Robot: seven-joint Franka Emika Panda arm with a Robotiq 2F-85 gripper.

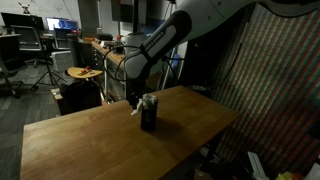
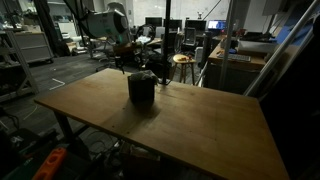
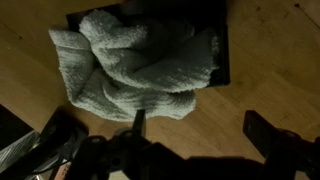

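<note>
A crumpled white towel [image 3: 140, 65] is draped over the top of a black box [image 3: 225, 45] in the wrist view, with part of it hanging over the side. In exterior view 1 the box [image 1: 149, 120] stands upright on the wooden table, the towel [image 1: 149, 101] bunched at its top. My gripper is open, its fingers spread wide and nothing held between them. The towel lies just ahead of the fingers in the wrist view. From exterior view 1, the gripper [image 1: 132, 98] appears close beside the box's top; whether it touches the towel I cannot tell.
Much of the wooden table [image 2: 215, 120] is bare around the box. A round stool [image 1: 84, 73], desks and office chairs stand beyond the table. A dark panel [image 1: 270, 90] rises at the right in exterior view 1.
</note>
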